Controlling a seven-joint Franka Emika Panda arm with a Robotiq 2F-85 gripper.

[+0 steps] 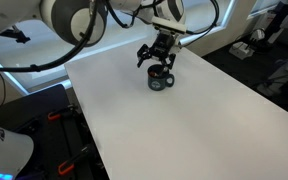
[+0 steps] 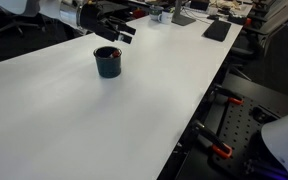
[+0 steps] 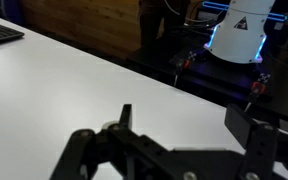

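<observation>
A dark mug with a handle on its right stands upright on the white table, near the far side in exterior view 1. Something small and reddish shows inside its mouth; exterior view 2 has the same mug left of centre. Just above and behind the rim is my gripper, its fingers apart. In the wrist view the open gripper has only bare table between its fingers, and the mug does not appear.
Broad clear space covers the white table on the near side of the mug. A dark keyboard-like object lies at the far end in exterior view 2. Dark frame rails run beyond the table edge.
</observation>
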